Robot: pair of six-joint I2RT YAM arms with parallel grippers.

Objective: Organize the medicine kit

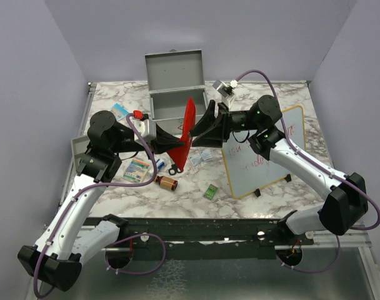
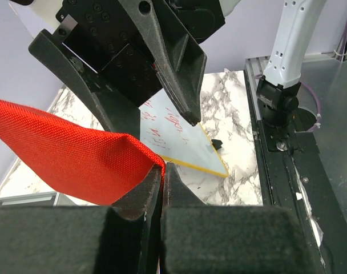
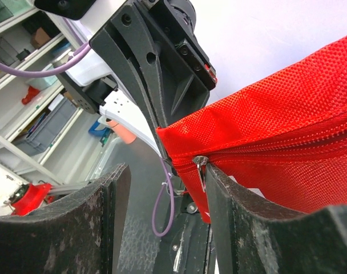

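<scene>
A red zippered pouch (image 1: 186, 119) hangs upright above the table, one end held by its upper corner in my shut left gripper (image 1: 177, 141); in the left wrist view the fabric (image 2: 88, 154) runs down between the fingers. My right gripper (image 1: 202, 125) is part open at the pouch's other side, and in the right wrist view the zipper pull (image 3: 201, 161) sits beside its right finger. Below lie a brown bottle (image 1: 165, 183), a green box (image 1: 210, 192), scissors and packets. An open grey case (image 1: 174, 119) stands behind.
A white board (image 1: 259, 175) with red writing covers the right of the marble table. A second grey container (image 1: 79, 147) is at the left edge. The front middle of the table is mostly clear.
</scene>
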